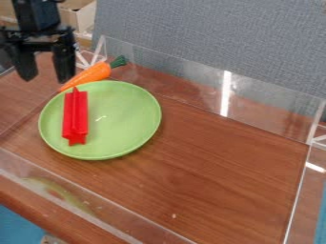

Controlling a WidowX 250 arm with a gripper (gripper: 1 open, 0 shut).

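A red bar-shaped object (pixel 75 119) rests lengthwise on the left part of a green plate (pixel 118 119). My black gripper (pixel 41 67) is at the upper left, above and left of the plate, open, with nothing seen between its fingers. An orange carrot with a green top (pixel 91 74) lies just behind the plate.
Clear plastic walls (pixel 254 119) edge the wooden surface (pixel 216 181), whose middle and right are bare. A cardboard box (pixel 76 19) sits at the back left, behind the arm.
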